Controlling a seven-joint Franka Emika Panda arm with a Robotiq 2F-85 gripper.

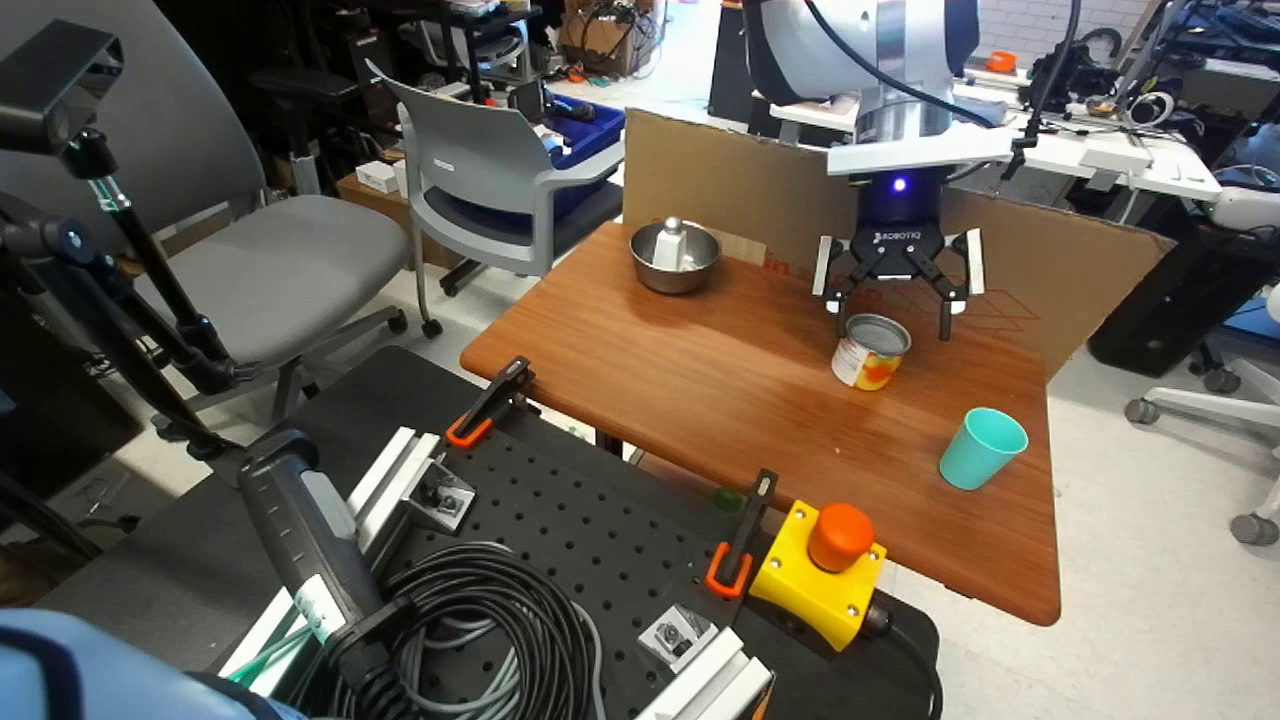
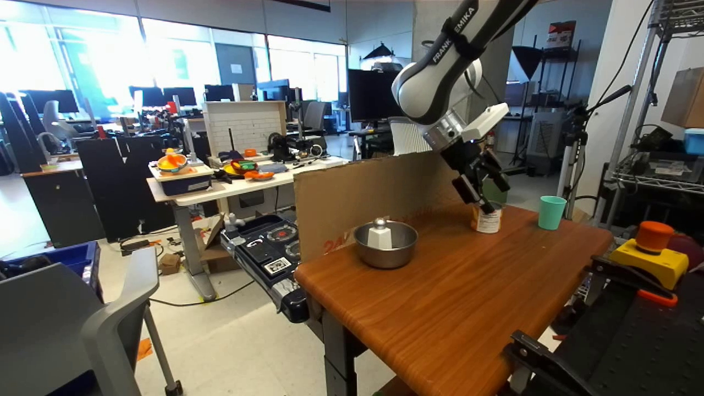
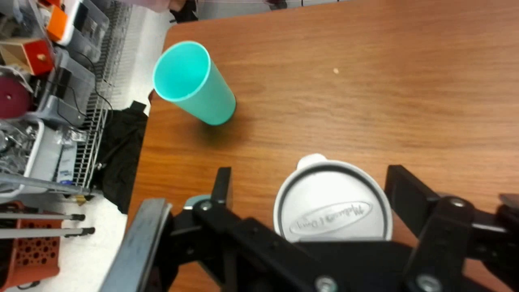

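A fruit can [image 1: 872, 352] stands upright on the wooden table, its grey, tabbed lid upward and its label orange and white. Just above and behind it, my gripper [image 1: 894, 317] points down with its fingers wide apart. In the wrist view the can's silver top [image 3: 333, 202] shows between the two spread fingers, with a gap on the left only. A turquoise cup [image 1: 982, 449] stands near the table's right end. Toward the far left is a metal bowl [image 2: 386, 245] with a white, silver-topped object [image 2: 379, 235] inside.
A cardboard panel [image 1: 720, 168] runs along the table's back edge, behind the gripper. Clamps [image 1: 744, 535] and a yellow emergency-stop box [image 1: 806, 574] sit on the black bench in front. The middle and front left of the table [image 1: 672, 372] are bare.
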